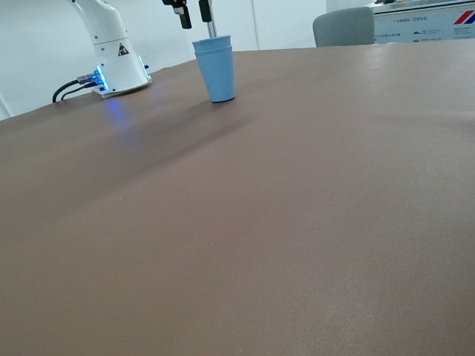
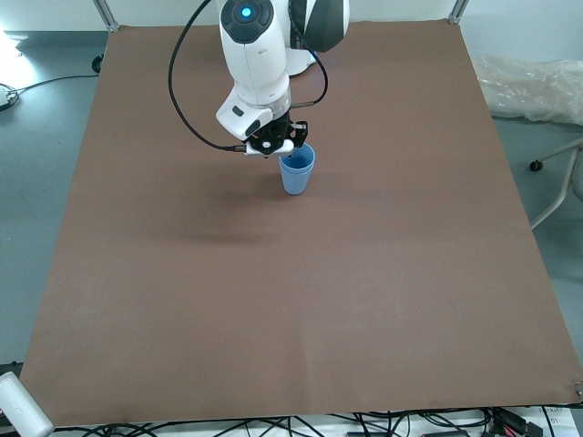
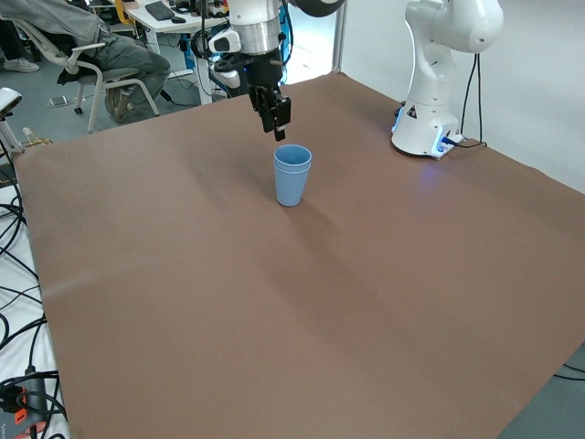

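Observation:
Two light blue cups [image 2: 297, 177] [image 1: 215, 73] [image 3: 291, 181], one nested inside the other, stand upright on the brown table [image 2: 301, 291]. The gripper [image 1: 193, 16] [image 3: 274, 120] hangs just above their rim; in the top view its two dark fingers are apart, with nothing visible between them that it holds. In the left view the gripper is mostly hidden under the white arm housing.
The table is otherwise bare around the cups. The base of the white arm [image 3: 428, 110] stands at the table's edge in the right view. Cables [image 2: 410, 423] run along the near edge in the left view.

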